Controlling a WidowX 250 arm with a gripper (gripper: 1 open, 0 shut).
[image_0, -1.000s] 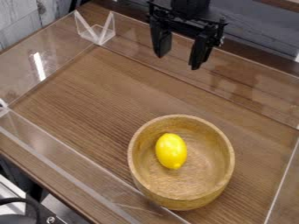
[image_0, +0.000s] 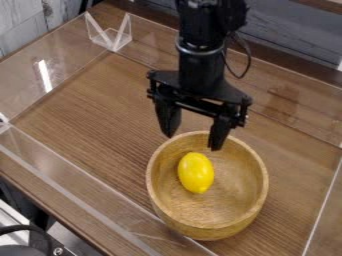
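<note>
My gripper (image_0: 201, 118) is a black assembly reaching from the top centre down over the back of a wooden bowl (image_0: 243, 200). It stands open, with its two finger ends apart on either side. A yellow oval object (image_0: 197, 173), like a lemon, lies inside the bowl, below and in front of the gripper.
The wooden table (image_0: 80, 120) is mostly clear on the left and right. A small clear wire-like holder (image_0: 110, 35) stands at the back left. A light strip edges the table at the lower left, and a black cable hangs beside the arm.
My arm has come down and forward from the back of the table towards the bowl. The bowl and yellow object have not moved.
</note>
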